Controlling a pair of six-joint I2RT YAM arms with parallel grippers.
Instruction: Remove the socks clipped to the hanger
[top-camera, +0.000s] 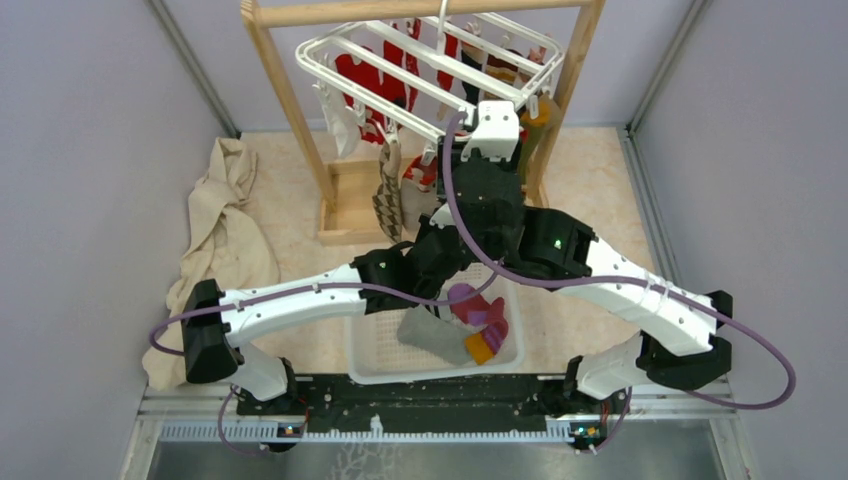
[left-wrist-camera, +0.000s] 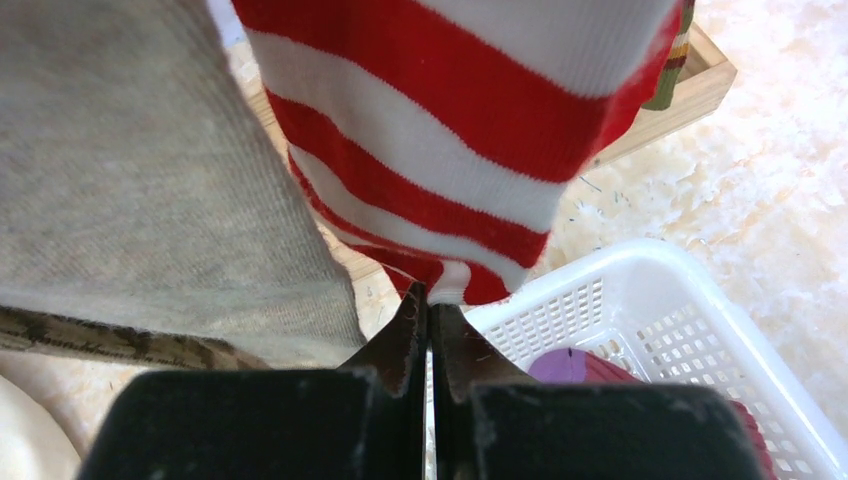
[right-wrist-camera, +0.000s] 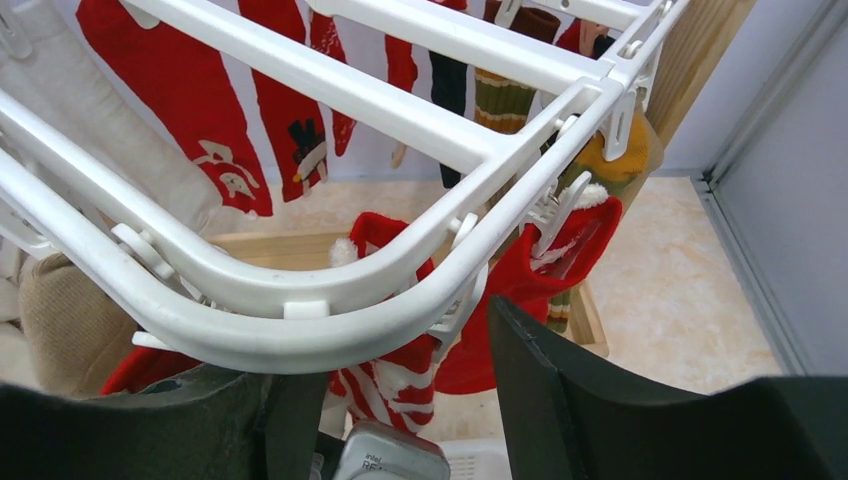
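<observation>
The white hanger (top-camera: 380, 100) holds clipped socks, several red ones (top-camera: 365, 75) among them. In the left wrist view a red-and-white striped sock (left-wrist-camera: 430, 120) hangs beside a grey sock (left-wrist-camera: 150, 180), just above my left gripper, which is shut at the sock's lower end; whether fabric is between its tips cannot be told. In the right wrist view my right gripper stands part open at the hanger's front corner, below the rail, near a clip and the striped sock (right-wrist-camera: 385, 395).
A white basket (top-camera: 370, 350) below holds loose socks. A wooden frame (top-camera: 275, 70) carries the hanger. A beige cloth (top-camera: 215, 230) lies at the left, and bare floor (top-camera: 590, 180) shows at the right.
</observation>
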